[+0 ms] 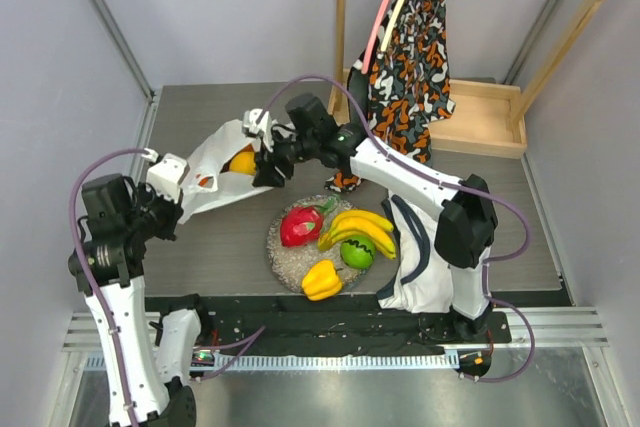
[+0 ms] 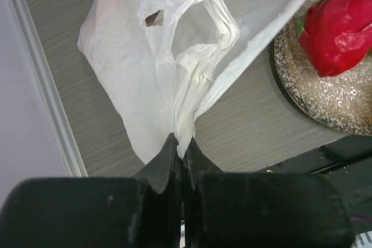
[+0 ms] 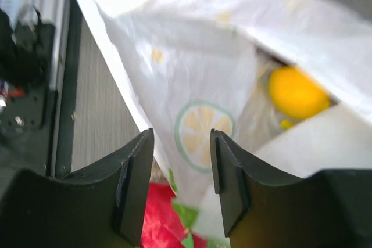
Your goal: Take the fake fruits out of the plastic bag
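Observation:
The white plastic bag (image 1: 210,169) lies low over the table at the left, its mouth spread open. Inside it sits a yellow-orange fruit (image 3: 297,92), with something red or orange partly showing farther left in the top view. My left gripper is shut on the bag's twisted handle (image 2: 195,79). At the bag's right edge, my right gripper stands with its fingers apart and nothing gripped; the bag's printed wall is beyond them. A speckled plate (image 1: 288,265) bears a red dragon fruit (image 1: 299,226), bananas (image 1: 362,230), a green fruit (image 1: 357,252) and a yellow pepper (image 1: 322,280).
A patterned cloth bag (image 1: 412,67) hangs over a wooden tray (image 1: 480,117) at the back right. White cloth (image 1: 425,272) lies right of the plate. Bare table shows left of the plate.

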